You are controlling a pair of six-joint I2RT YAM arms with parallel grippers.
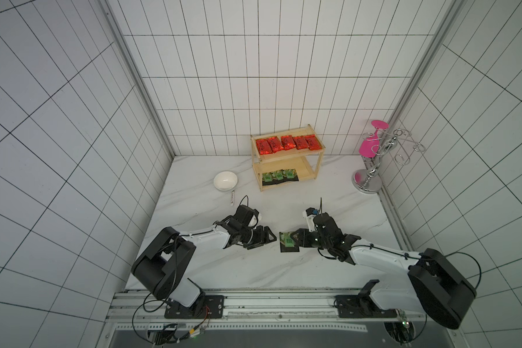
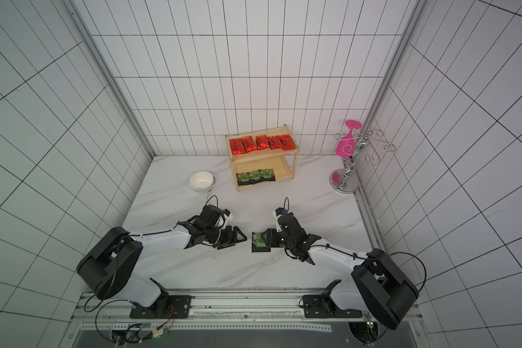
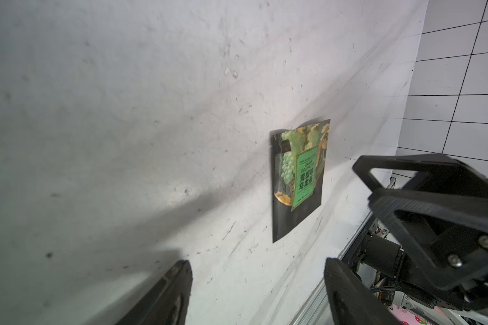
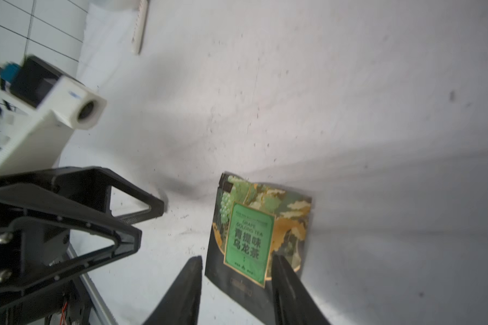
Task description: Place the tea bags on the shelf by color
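Observation:
One green-and-black tea bag [image 1: 288, 242] lies on the table between both grippers; in the left wrist view it is at centre right [image 3: 303, 178]. My left gripper faces it from the left, fingers apart, nothing between. My right gripper is open over the near part of the bag [image 4: 249, 238], fingertips apart. The wooden shelf [image 1: 304, 169] has several red bags [image 1: 287, 143] on the upper tier and several green bags [image 1: 277, 175] on the lower tier, with bare board at its right.
A white bowl [image 1: 225, 179] stands left of the shelf. A chrome stand [image 1: 366, 179] with a pink object [image 1: 368, 145] is at the back right. The middle of the table is mostly clear.

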